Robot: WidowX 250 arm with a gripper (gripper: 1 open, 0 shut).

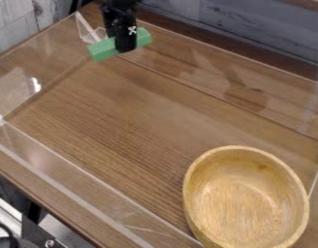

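My black gripper [124, 37] is at the top left of the wooden table, shut on a green object [104, 48], which shows on both sides of the fingers. A round, light wooden bowl [246, 194] stands at the lower right, well away from the gripper.
The wide middle of the table [136, 126] is clear. A panelled wall [252, 24] runs along the back. Clear plastic edging shows along the left side, and some dark shapes lie at the bottom left corner.
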